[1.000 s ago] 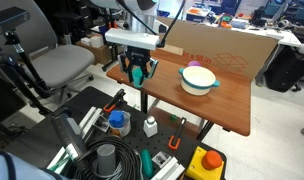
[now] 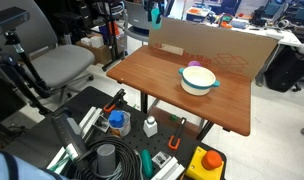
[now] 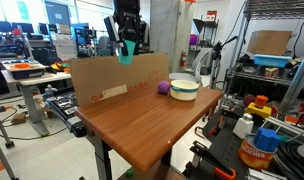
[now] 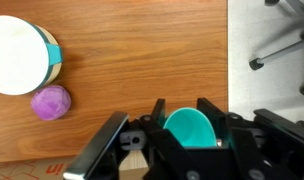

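My gripper is shut on a teal cup (image 4: 190,128), whose round opening faces the wrist camera. In exterior view 2 the cup (image 3: 126,53) hangs well above the brown table (image 3: 142,130), near the cardboard panel. At the top edge of exterior view 1 only a small part of the cup (image 2: 155,15) shows. A white pot (image 2: 199,79) with teal handles stands on the table towards the right. Behind it in that view lies a purple ball-like thing (image 2: 195,63), which also shows as a purple round (image 4: 51,102) beside the pot (image 4: 20,55) in the wrist view.
A cardboard panel (image 2: 227,48) stands along the table's far edge. The table's left and middle parts are bare. In front, a dark cart holds a blue-lidded jar (image 2: 117,120), a white bottle (image 2: 150,126), cables and a yellow-and-red item (image 2: 204,163).
The gripper and cup have gone from low over the table's front left edge up and back, towards the top of exterior view 1. The pot and purple thing have stayed put.
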